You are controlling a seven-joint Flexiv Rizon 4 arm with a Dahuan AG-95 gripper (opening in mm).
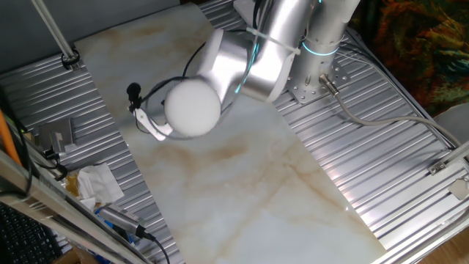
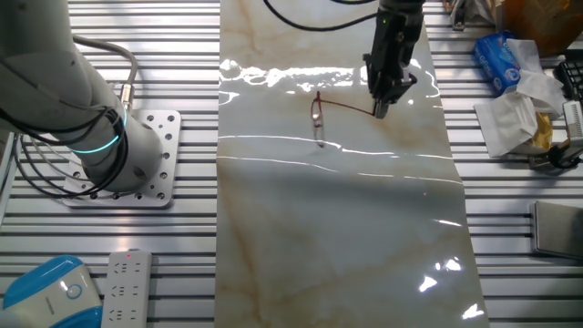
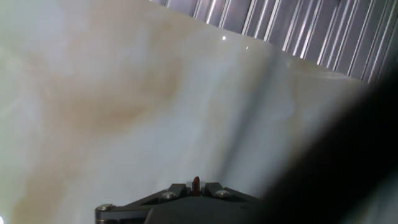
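In exterior view 2 my gripper [image 2: 381, 110] points down over the marble-patterned board, its fingers shut on the end of one thin reddish-brown arm of a pair of glasses. It is the temple of a pair of glasses and runs off to the left, where the front frame with its lenses hangs at its other end. The wrist view shows the red-brown tip of a glasses arm pinched between the fingertips. From exterior view 1 the arm's round white wrist cap [image 1: 193, 108] hides the gripper and the hanging piece. How high the piece hangs above the board is hard to tell.
Most of the marble-patterned board [image 1: 249, 198] is bare. White tissues [image 2: 507, 123] and a blue packet [image 2: 496, 62] lie beyond its edge. A power strip [image 2: 127, 287] and a blue-white device [image 2: 56, 293] sit near the robot base.
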